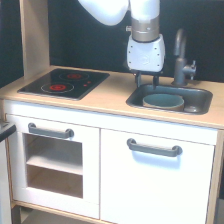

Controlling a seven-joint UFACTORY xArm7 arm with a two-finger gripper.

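Note:
A toy kitchen stands before me, with a dark sink [200,101] set in the right of its wooden counter. Inside the sink sits a greenish-grey round pot or bowl [163,102]. My gripper [147,82] points down from a white arm over the sink's rear left part, above and behind the bowl. Its two dark fingers are spread apart, and nothing shows between them. The low resolution hides how far above the sink the fingertips are.
A dark faucet [180,60] rises behind the sink, right of my gripper. On the left is a black stovetop [65,83] with red-ringed burners. Below are an oven front [54,165] and a white cabinet door [150,180]. Bare counter [112,92] separates stove and sink.

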